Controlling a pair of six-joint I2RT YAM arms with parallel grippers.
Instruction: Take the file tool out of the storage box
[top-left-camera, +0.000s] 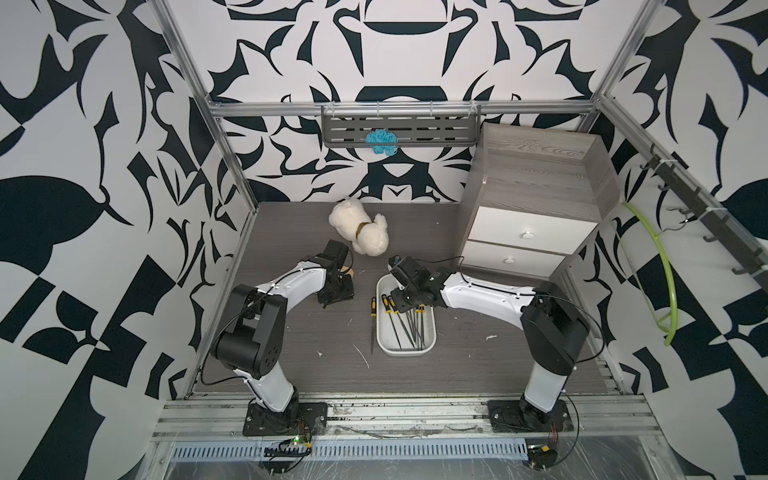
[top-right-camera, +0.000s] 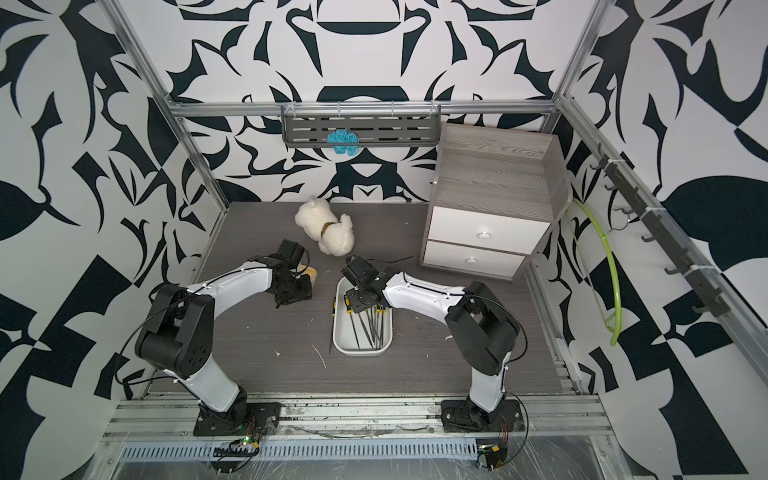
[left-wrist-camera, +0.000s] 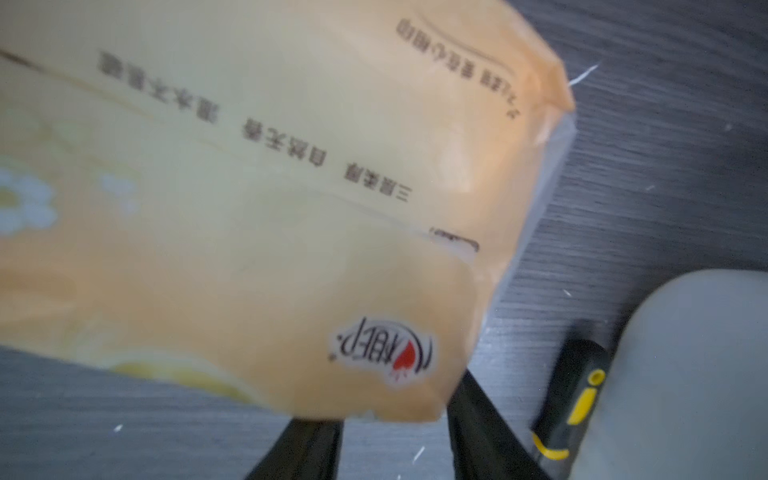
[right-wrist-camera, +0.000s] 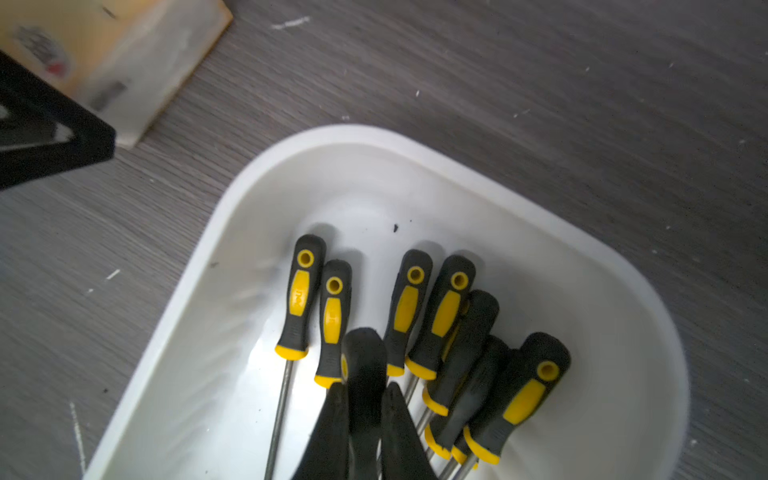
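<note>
Inside the white storage box (right-wrist-camera: 448, 176) lie several tools with black and yellow handles (right-wrist-camera: 404, 308). In the right wrist view, my right gripper has its fingers closed around one dark handle (right-wrist-camera: 365, 344), which looks nearer the camera than the others. Its shaft end cannot be made out, so its tool type is unclear. Another black and yellow tool (top-left-camera: 373, 308) lies on the table just left of the box. My left gripper stands open left of the box, its fingertips by the edge of an orange tissue pack.
The orange tissue pack (left-wrist-camera: 240, 200) is beneath the left arm. A white plush toy (top-left-camera: 360, 227) lies behind the box. At the back right stands a wooden drawer cabinet (top-left-camera: 528, 208). Bare table extends in front of the left arm and right of the box.
</note>
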